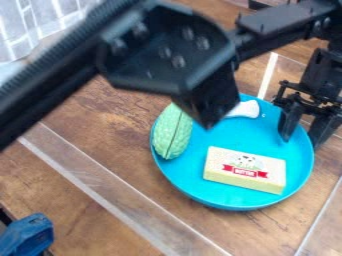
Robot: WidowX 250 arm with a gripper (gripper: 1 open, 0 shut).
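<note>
My gripper [302,112] is at the right, over the rim of a blue plate [221,200], its black fingers pointing down; whether it grips anything is unclear. On the plate lie a pale box [245,170] with a red label, a green cabbage-like item [173,131] at the left and a white object [245,109] at the back, partly hidden by the black arm [147,55].
A blue object [24,236] sits at the lower left edge. A clear, pale item [27,22] is at the top left. The wooden table [94,170] is bare left of the plate.
</note>
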